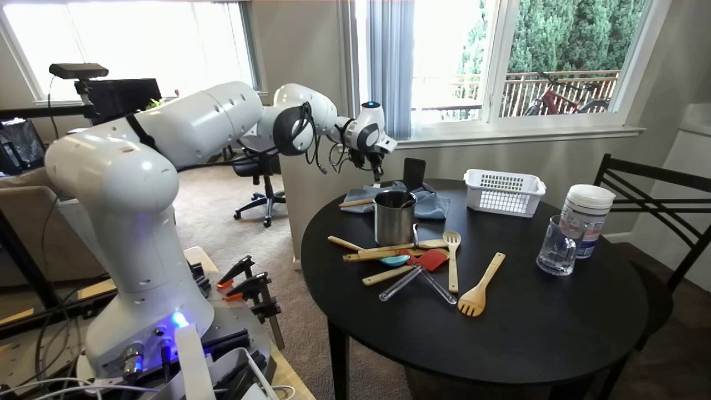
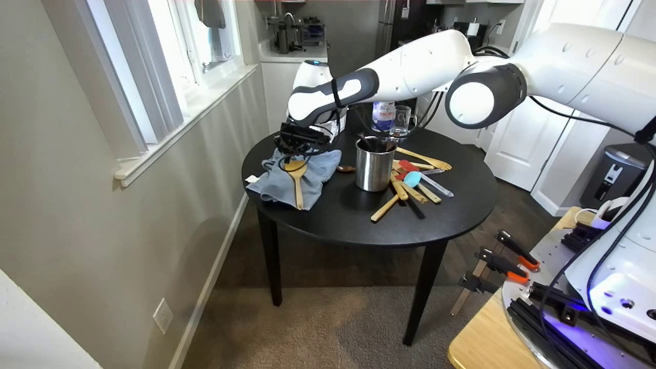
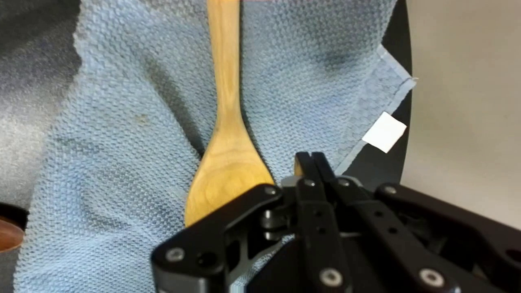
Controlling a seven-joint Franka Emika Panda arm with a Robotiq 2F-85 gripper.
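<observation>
A blue-grey cloth point(image 3: 127, 122) is spread over the table's edge, its white tag showing on the right in the wrist view. Lying on it is a wooden spoon point(image 3: 228, 141), its handle pointing up in that view and part of its bowl covered by my gripper. The fingers are pressed together, and no held object shows between them. From exterior view 1, my gripper point(image 1: 377, 177) hangs above the cloth point(image 1: 433, 205), behind the steel pot. Exterior view 2 shows the same spoon point(image 2: 298, 184) on the cloth, just below the gripper.
A steel pot point(image 1: 394, 225) with dark utensils inside stands near the cloth. Several utensils, among them a red spatula point(image 1: 433, 259) and a wooden fork point(image 1: 471, 301), lie in front of it. A white basket point(image 1: 504, 200) and a glass mug point(image 1: 557, 253) stand to the right.
</observation>
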